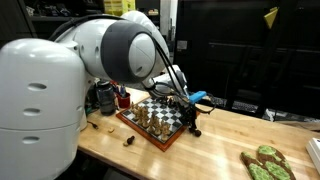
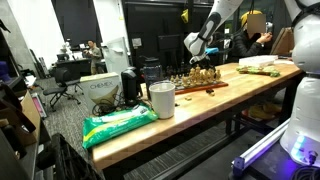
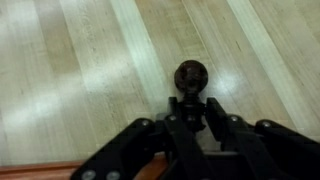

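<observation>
A dark chess piece [image 3: 191,76] with a rounded end shows in the wrist view, and my gripper is shut on its narrower part. Most of its lower end is hidden by the fingers. Exterior view 1 places the gripper [image 1: 193,126] low at the wooden table, just off the right edge of the chessboard [image 1: 165,112], with the dark piece [image 1: 196,133] at its tips. Whether the piece still touches the table is hard to tell.
Several light brown pieces [image 1: 155,126] stand along the board's near side. Another dark piece [image 1: 129,141] lies on the table in front. A green patterned item [image 1: 266,163] lies at the right; the table between is clear.
</observation>
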